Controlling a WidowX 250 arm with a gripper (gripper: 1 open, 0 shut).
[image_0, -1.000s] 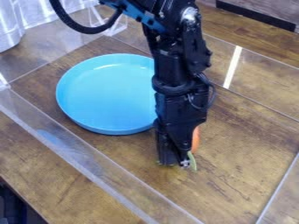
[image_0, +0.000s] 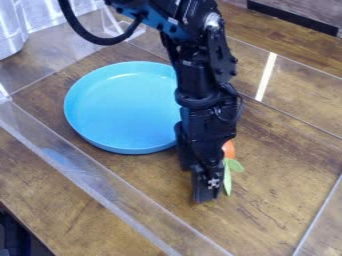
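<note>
My black gripper (image_0: 205, 183) is low over the wooden tabletop, to the right of a blue plate (image_0: 107, 105). Just behind its fingertips, on the right, lies an orange carrot (image_0: 229, 151) with green leaves, partly hidden by the gripper. Whether the fingers hold any part of it or how far they are open cannot be seen.
A clear barrier strip runs diagonally along the left side of the table. A white translucent object (image_0: 20, 20) is at the top left. The right side of the table is clear.
The gripper has shifted slightly right, and more of the carrot's green leaves now shows to the right of its fingertips.
</note>
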